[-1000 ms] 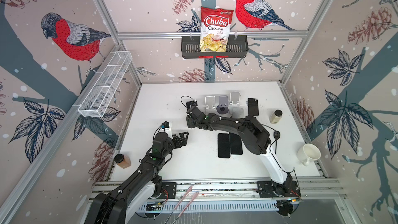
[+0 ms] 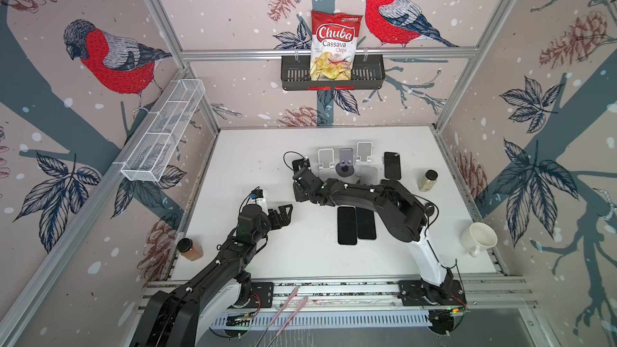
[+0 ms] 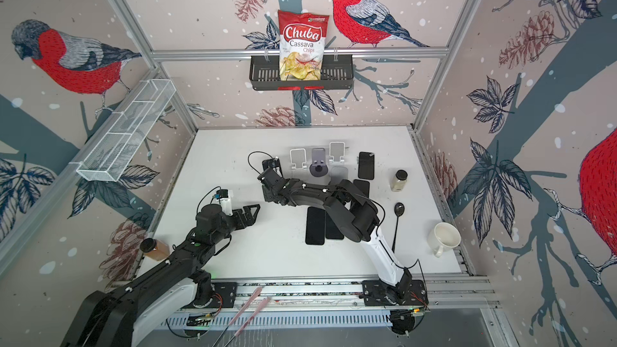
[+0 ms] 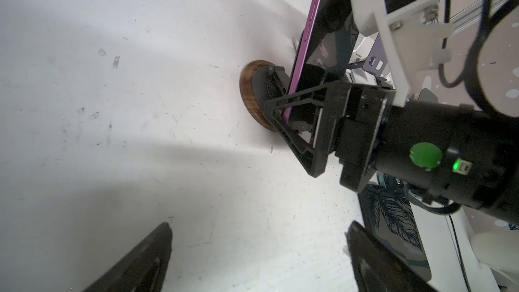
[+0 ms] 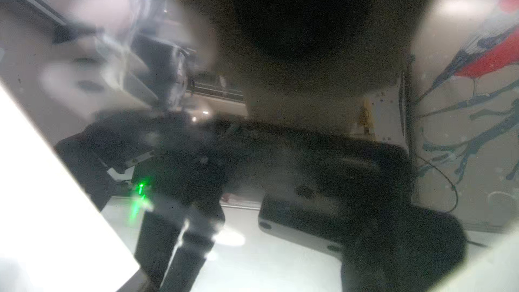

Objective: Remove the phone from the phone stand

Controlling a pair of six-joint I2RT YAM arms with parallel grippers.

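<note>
In the left wrist view a phone [image 4: 307,32] with a pink-purple edge leans upright on a stand with a round wooden base [image 4: 250,94]. My right gripper is at its lower end, shut on the phone as far as the view shows. From above, this phone is mostly hidden behind the right gripper's body. My left gripper [image 2: 282,215] stands open at the front left, apart from the phone, with nothing between its fingers. The right wrist view is blurred and dark.
Several phone stands [image 2: 326,157] stand behind the right arm. Flat phones [image 2: 347,225] lie in front of it, another [image 2: 392,164] at back right. A jar [image 2: 428,180], a mug [image 2: 478,237] and a brown jar [image 2: 189,248] sit near the edges. The table's left part is clear.
My right gripper and arm have shifted slightly toward the front and right. The left arm has not moved.
</note>
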